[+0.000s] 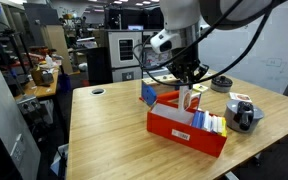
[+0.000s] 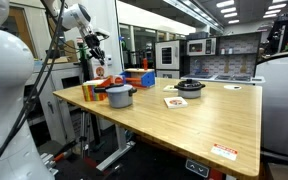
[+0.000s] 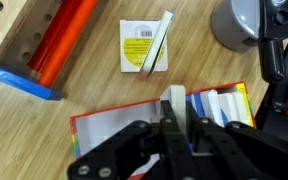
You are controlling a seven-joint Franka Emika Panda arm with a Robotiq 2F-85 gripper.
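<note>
My gripper (image 1: 187, 81) is above the open red box (image 1: 171, 121), shut on a thin white item (image 1: 183, 100) that hangs upright from the fingers. In the wrist view the white item (image 3: 175, 102) stands out past the dark fingers, over the box's far edge. Inside the box, a bare white area (image 3: 120, 124) lies to one side and a row of thin books (image 3: 223, 105) with white, blue and yellow edges to the other. Whether the item's lower end touches the box or its contents cannot be told.
A grey pot (image 1: 244, 115) with a black handle stands close by the box on the right. Behind the box are a blue-ended wooden rack with a red bar (image 3: 66, 42) and a flat white-and-yellow packet (image 3: 142, 45). The table's left side (image 1: 109, 130) is clear.
</note>
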